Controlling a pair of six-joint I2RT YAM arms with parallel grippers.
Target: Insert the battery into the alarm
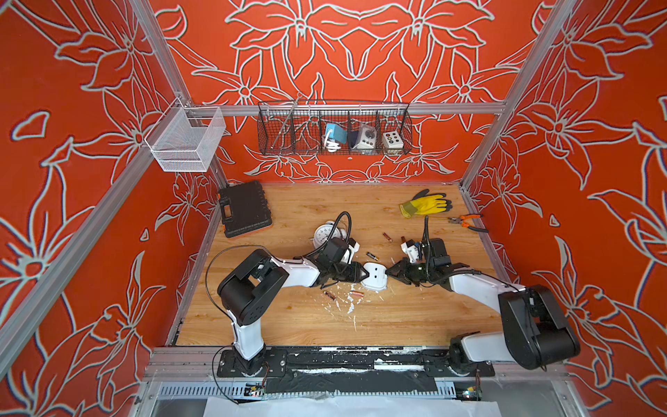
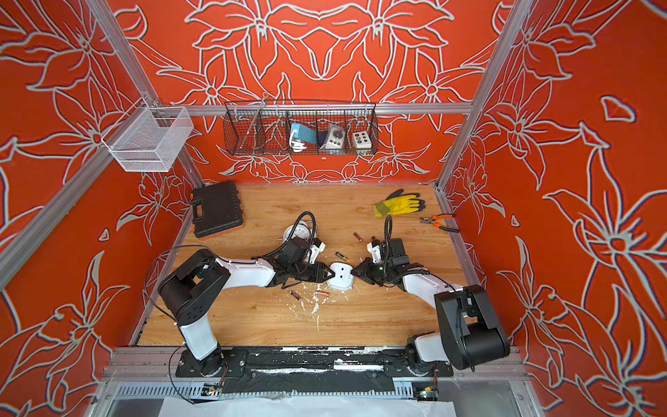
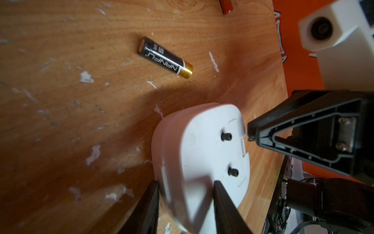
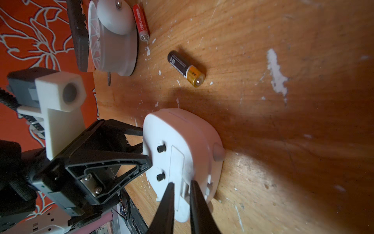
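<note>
The white alarm (image 3: 210,136) stands on the table between both arms, its back with two black knobs turned up toward the cameras. My left gripper is shut on its rounded edge. At the opposite edge, by the notch of the battery cover (image 4: 177,171), the fingertips of my right gripper stand slightly apart, with no object clearly between them. Whether they touch the cover cannot be told. A black and gold battery (image 4: 186,68) lies loose just behind the alarm. Farther back is a red battery (image 4: 141,23).
A round white clock (image 1: 322,235) stands behind my left arm. More batteries (image 1: 357,293) and white flakes lie in front. A black case (image 1: 244,208), yellow gloves (image 1: 427,204) and orange pliers (image 1: 467,221) are toward the back. The table's front right is bare.
</note>
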